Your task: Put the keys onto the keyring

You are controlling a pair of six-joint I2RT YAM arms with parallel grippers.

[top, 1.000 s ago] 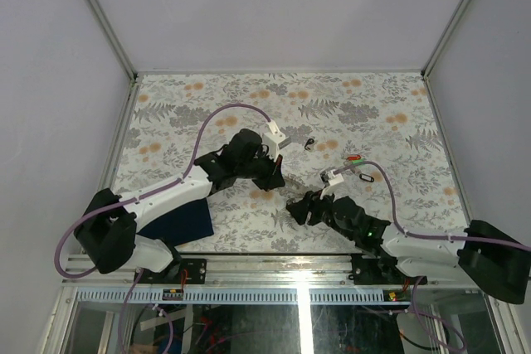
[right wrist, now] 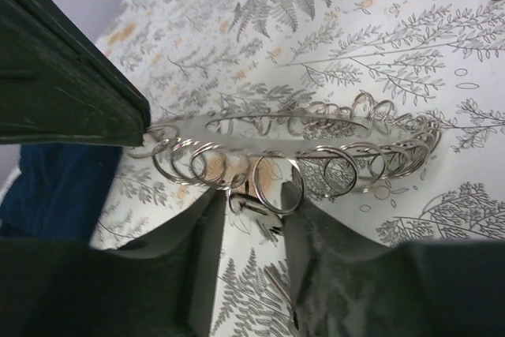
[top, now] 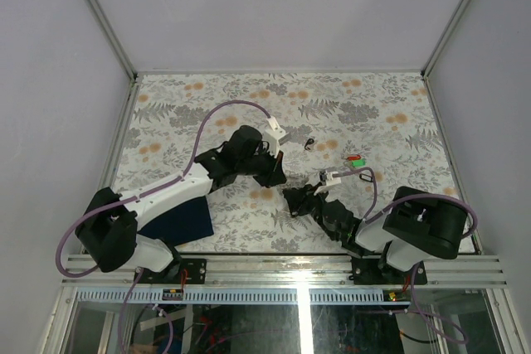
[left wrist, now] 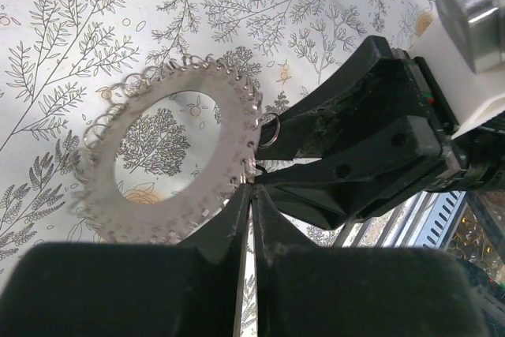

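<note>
The keyring (left wrist: 229, 104), a flat grey metal ring with many small wire loops along its edge, is held above the table. My left gripper is shut at the keyring's near right edge. Coming from the right, my right gripper stands partly open at the same edge. One wire loop (right wrist: 278, 183) lies at the gap between its fingers. A dark and silver piece of metal (right wrist: 256, 209) shows behind that loop; I cannot tell what it is. A dark key-like item (top: 309, 143) lies on the table.
Behind the right gripper lie a red item (top: 354, 157), a green item (top: 358, 163) and a small black-rimmed item (top: 366, 177). A dark blue cloth (top: 178, 223) covers the front left. The back of the patterned table is mostly clear.
The right arm's elbow has swung inward to the left, and its gripper has turned beside the keyring. The left arm has stayed in place.
</note>
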